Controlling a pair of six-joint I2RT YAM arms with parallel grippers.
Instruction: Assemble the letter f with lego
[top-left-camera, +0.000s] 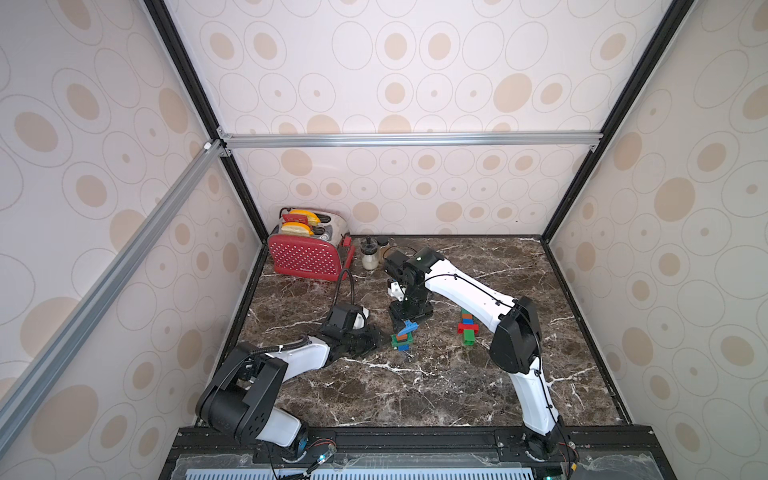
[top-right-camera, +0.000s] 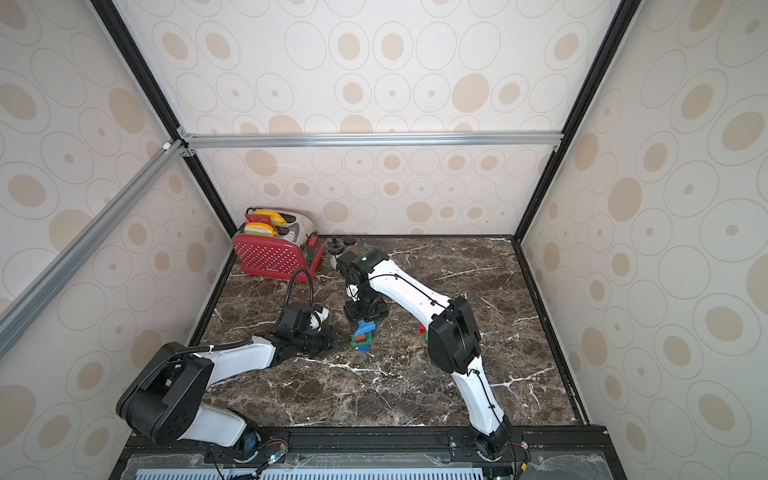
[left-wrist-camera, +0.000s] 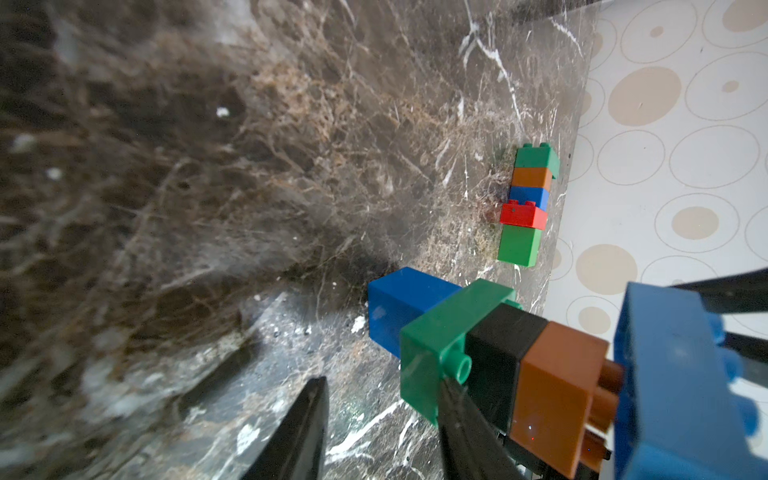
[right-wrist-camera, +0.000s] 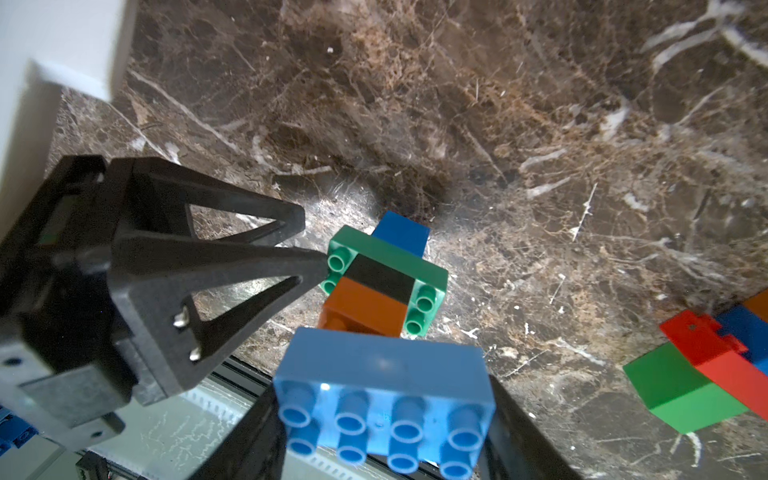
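Note:
A light blue brick (right-wrist-camera: 382, 368) is clamped in my right gripper (top-left-camera: 408, 312), held just above a small assembly in the middle of the table. That assembly joins an orange brick (left-wrist-camera: 557, 392), a black brick (right-wrist-camera: 377, 277), a green brick (left-wrist-camera: 424, 368) and a dark blue brick (left-wrist-camera: 400, 308). My left gripper is beside the assembly's green end, fingers parted with nothing seen gripped. A second assembly of green, red, blue, orange and green bricks (left-wrist-camera: 520, 244) lies to the right on the marble table.
At the back left stand a red toaster (top-left-camera: 308, 257) with yellow toast slices in its slots and a small jar (top-left-camera: 369, 257). The table's front and right areas (top-left-camera: 400, 392) are mostly clear.

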